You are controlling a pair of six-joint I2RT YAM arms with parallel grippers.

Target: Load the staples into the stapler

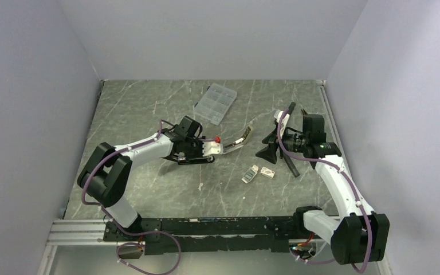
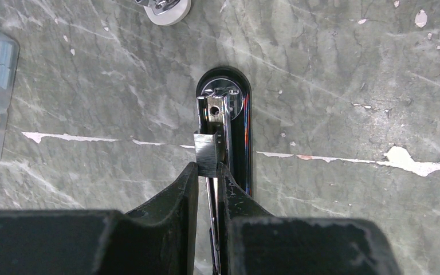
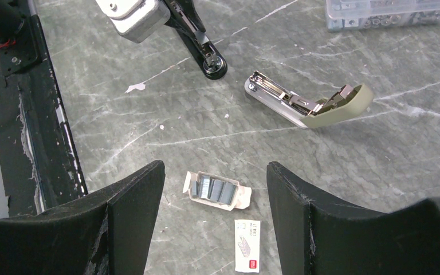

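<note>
A black stapler [image 2: 242,137] lies opened out on the table, its metal channel showing. Over this channel, a small silver strip of staples [image 2: 206,154] sits between the fingertips of my left gripper, which are close against both its sides. How far the strip sits into the channel is hard to tell. My right gripper is wide open and empty, above the table. Beyond its fingers lie an open box of staples [image 3: 216,190] with several strips inside and a closed white box [image 3: 247,246].
A second stapler, olive and white [image 3: 335,116], lies open just right of the black one. At the back stands a clear compartment case [image 1: 215,103]. Bare table fills the front middle.
</note>
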